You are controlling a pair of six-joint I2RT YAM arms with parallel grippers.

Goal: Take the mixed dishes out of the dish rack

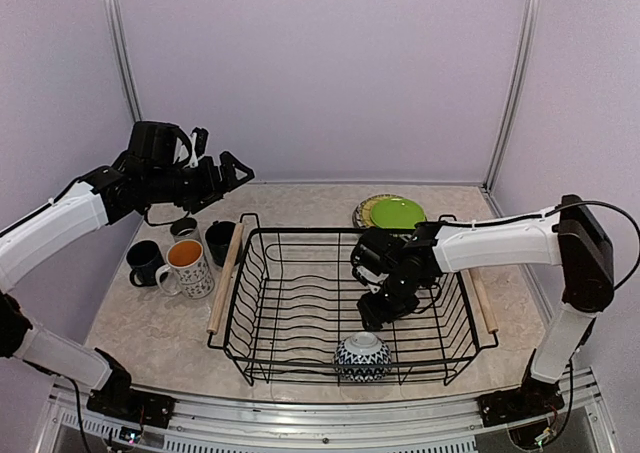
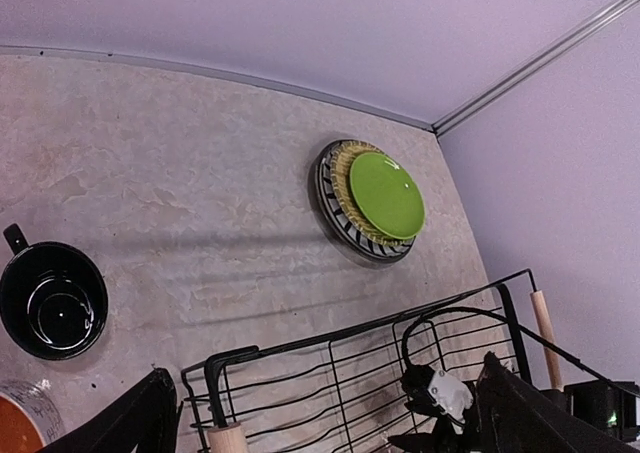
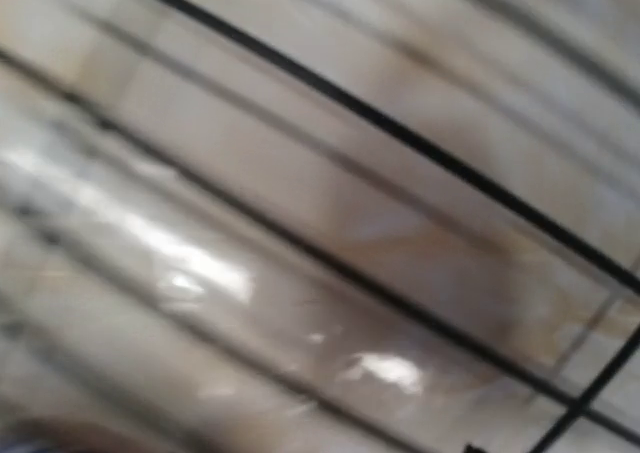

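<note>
The black wire dish rack [image 1: 290, 345] holds one patterned blue-and-white bowl [image 1: 362, 357], upside down by its front rail. My right gripper [image 1: 372, 308] reaches low into the rack, its fingertips just behind the bowl; whether they touch it cannot be told. How far its fingers are parted is unclear from above, and the right wrist view shows only blurred rack wires [image 3: 380, 138]. High at the back left, my left gripper [image 1: 232, 178] hangs open and empty.
Left of the rack stand several mugs, including a patterned one with orange inside [image 1: 190, 270] and a black one [image 2: 53, 301]. Stacked plates, a green plate [image 2: 386, 195] on top, lie behind the rack. Counter between mugs and plates is bare.
</note>
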